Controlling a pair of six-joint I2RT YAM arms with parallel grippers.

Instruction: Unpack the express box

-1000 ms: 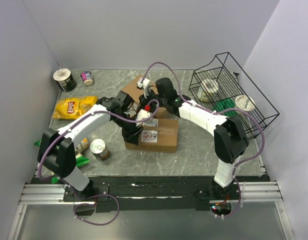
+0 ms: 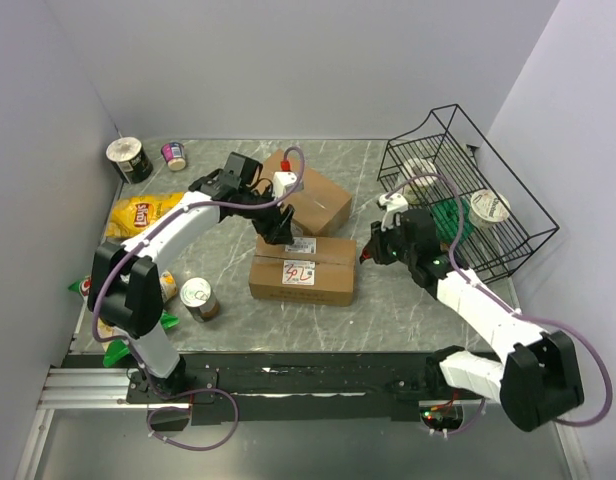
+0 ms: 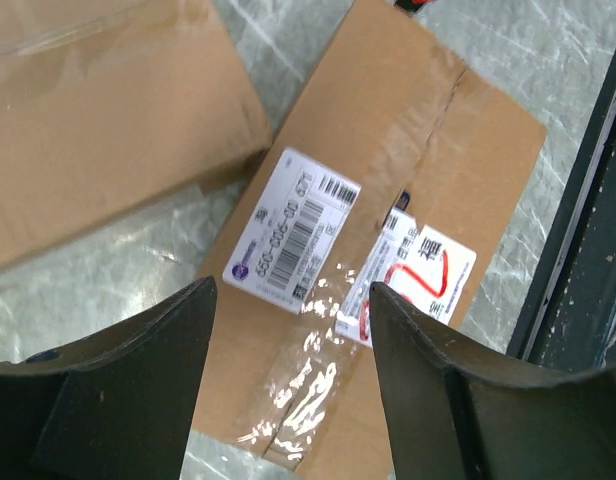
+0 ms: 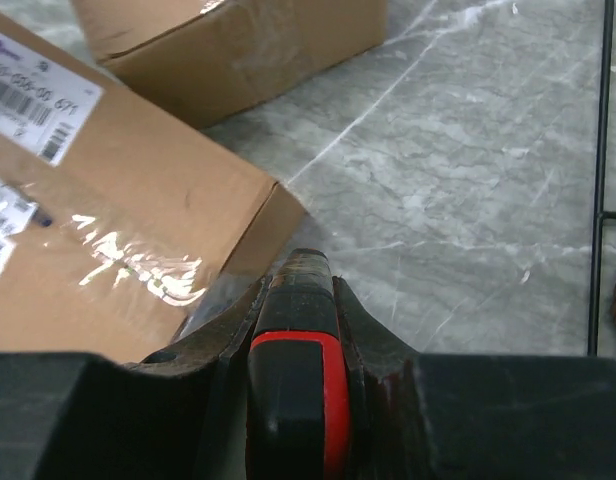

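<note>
A taped cardboard box (image 2: 323,280) with labels lies at the middle front of the counter; a second box (image 2: 321,201) sits behind it. My left gripper (image 2: 278,230) hangs over the front box's back-left part; in its wrist view, its fingertips (image 3: 193,320) are apart with the box below between them. My right gripper (image 2: 371,250) is beside the front box's right end, over the counter, with a red-and-black part at its tip. In the right wrist view that part hides whether the fingers are open.
A black wire rack (image 2: 531,235) with tubs stands at the right. Cans (image 2: 198,298) and snack bags (image 2: 143,214) lie along the left. The counter between the front box and rack is clear.
My right arm swung from over the boxes out to the right and down beside the front box's right end. My left gripper moved up slightly toward the back of the front box.
</note>
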